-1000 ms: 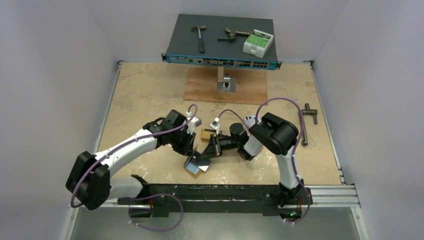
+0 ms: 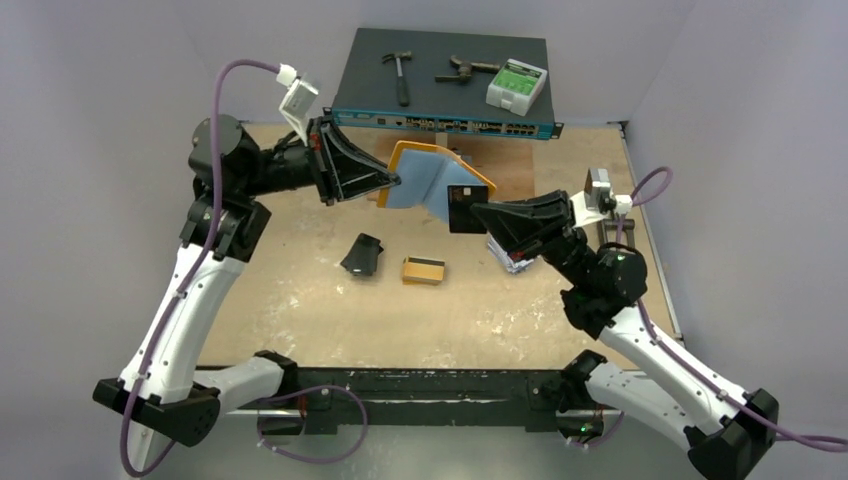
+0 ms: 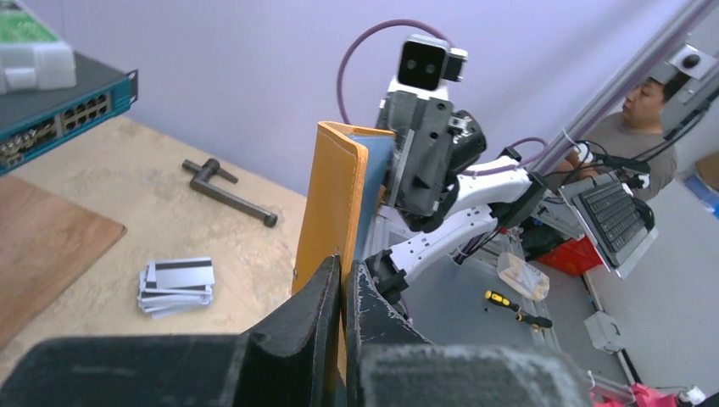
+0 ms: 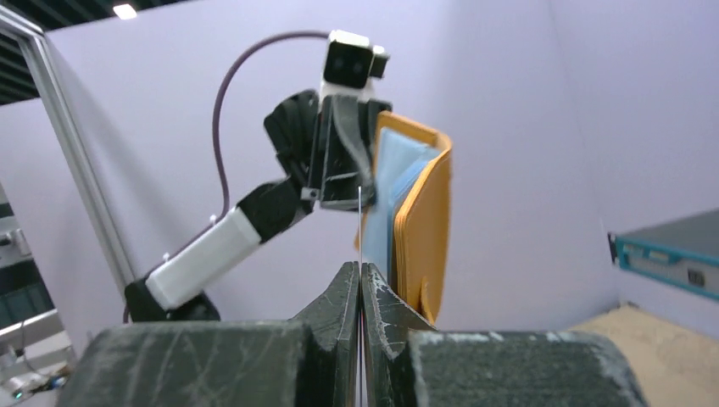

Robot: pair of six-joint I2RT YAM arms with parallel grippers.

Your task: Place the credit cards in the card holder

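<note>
High over the table, my left gripper [image 2: 394,181] is shut on the edge of an orange card holder [image 2: 420,147], which hangs spread open with its blue inside showing. The same holder [image 3: 326,203] stands upright between the left fingertips in the left wrist view. My right gripper [image 2: 480,210] is shut on a black card [image 2: 466,212] near the holder's right part. Edge-on, that card [image 4: 359,220] is only a thin line rising from the right fingers, beside the holder [image 4: 424,233]. From above, the card overlaps the holder's lower right; I see it outside the pockets in the right wrist view.
A stack of cards [image 3: 175,284] lies on the table, partly hidden by my right arm from above. A black item [image 2: 362,255] and a small orange one [image 2: 423,271] lie near the middle. A dark switch box [image 2: 440,75] spans the back. The front left table is clear.
Both grippers have risen and moved from the table's front toward the back, carrying the holder and the black card. They are now farther apart, and the holder is spread wider.
</note>
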